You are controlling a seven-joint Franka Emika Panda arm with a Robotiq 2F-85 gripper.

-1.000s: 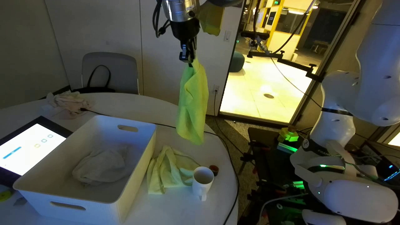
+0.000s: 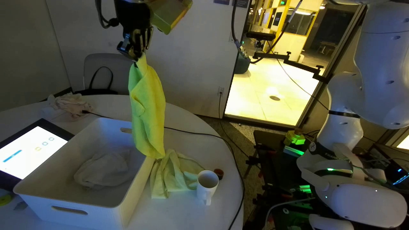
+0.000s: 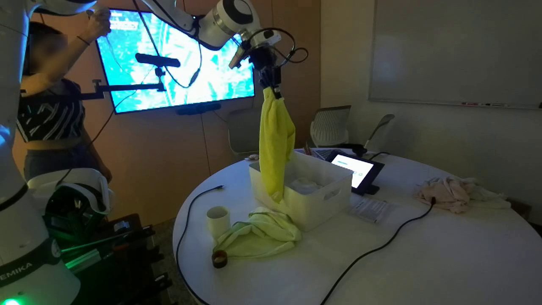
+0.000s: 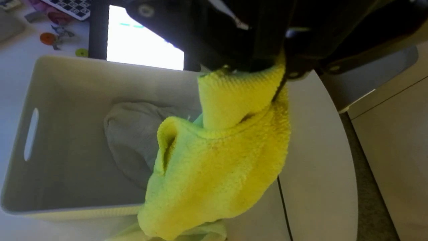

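A bright yellow-green cloth (image 2: 147, 107) hangs down from my gripper (image 2: 136, 57), which is shut on its upper end. In the wrist view the cloth (image 4: 216, 164) fills the middle and hides part of the bin's edge; the fingertips are mostly dark and hard to make out. The white bin (image 2: 74, 207) stands on the round table, and the cloth's lower part overlaps its near side wall in exterior view 2. A pale crumpled cloth (image 2: 101, 168) lies inside the bin. Another pale green cloth (image 3: 261, 234) is spread on the table beside the bin.
A white mug (image 2: 207, 186) and a small brown roll (image 3: 219, 259) stand by the pale green cloth. Behind the bin is a lit tablet (image 3: 354, 167). A pinkish cloth heap (image 3: 447, 193) and a black cable (image 3: 376, 249) lie on the table. A person (image 3: 56, 101) stands behind.
In exterior view 1, my gripper has moved left with the yellow-green cloth, from over the table right of the bin to the bin's side. The bin and other things have stayed put.
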